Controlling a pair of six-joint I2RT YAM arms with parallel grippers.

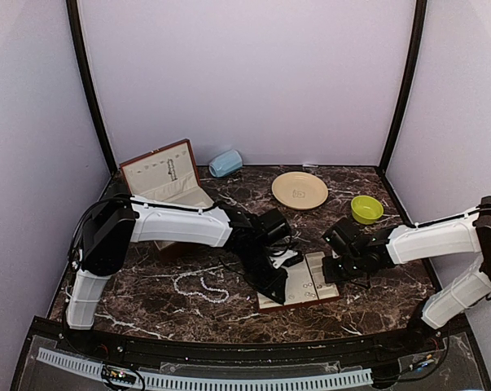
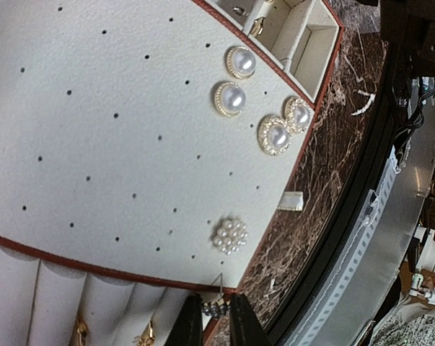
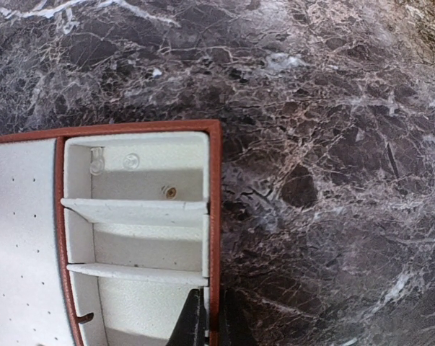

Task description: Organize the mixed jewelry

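The jewelry tray (image 1: 298,304) lies flat, with a white dotted panel (image 2: 94,155), padded ring rolls (image 2: 51,295) on one side and small compartments (image 3: 141,249) on the other. Several round pearl earrings (image 2: 229,99) sit on the panel, and a cluster earring (image 2: 230,236) stands near its lower corner. My left gripper is shut on a small beaded earring (image 2: 215,308), its wire pin pointing up over the panel's corner. At the opposite end, my right gripper is shut on the tray's brown outer rim (image 3: 215,216). In the top view the grippers' tips are hard to make out.
An open jewelry box (image 1: 160,167) stands behind the left arm. A pearl necklace (image 1: 200,293) lies on the marble left of the tray. Farther back are a blue cup (image 1: 225,164), a cream plate (image 1: 300,191) and a green bowl (image 1: 366,209). Front left marble is mostly clear.
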